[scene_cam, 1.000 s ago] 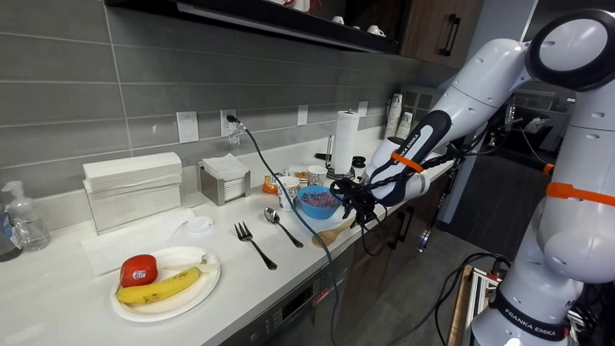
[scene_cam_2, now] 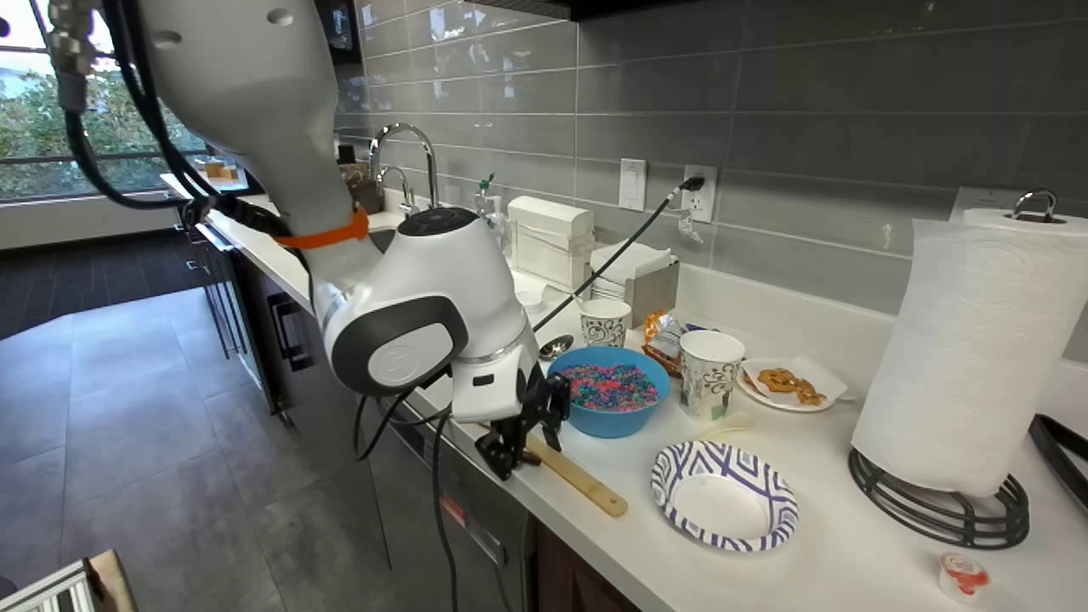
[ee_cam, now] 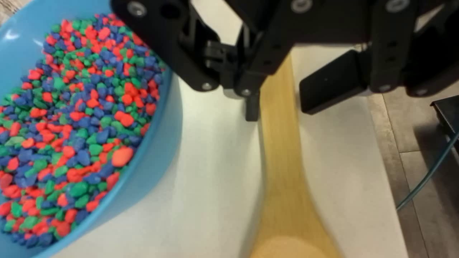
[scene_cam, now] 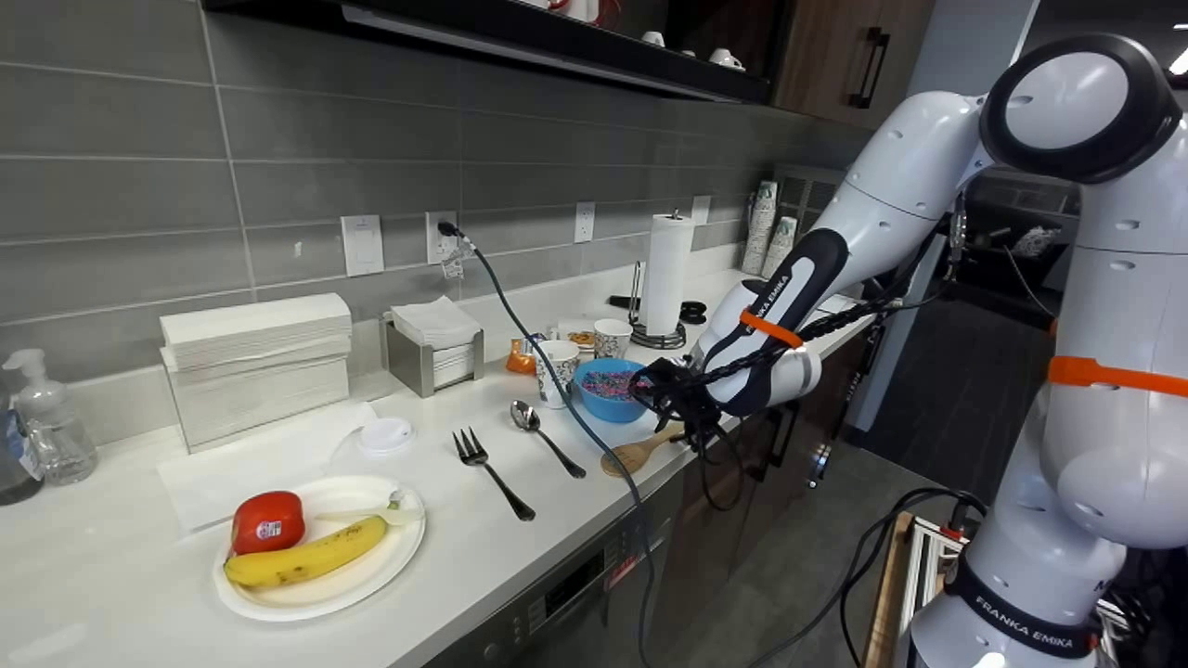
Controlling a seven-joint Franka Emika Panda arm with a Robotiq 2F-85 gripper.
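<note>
A wooden spoon (ee_cam: 282,163) lies flat on the white counter near its front edge, its handle (scene_cam_2: 583,481) pointing to the right in exterior view 2. My gripper stands over that handle with one finger on each side. The left finger (ee_cam: 252,105) is close beside the wood, while a gap shows between the wood and the right pad (ee_cam: 333,81). The fingers are part open, with the handle not gripped. Close beside the gripper sits a blue bowl (scene_cam_2: 609,419) of small red, green and blue pebbles.
A patterned paper bowl (scene_cam_2: 665,496), a patterned cup (scene_cam_2: 711,377) and a paper towel roll (scene_cam_2: 954,357) stand to the right. A fork (scene_cam: 490,473) and a metal spoon (scene_cam: 546,436) lie left. Across the counter hangs a cable (scene_cam: 557,390).
In exterior view 1 the arm and gripper have shifted a little to the left and lower, nearer the blue bowl and over the wooden spoon's handle. The counter objects look unmoved.
</note>
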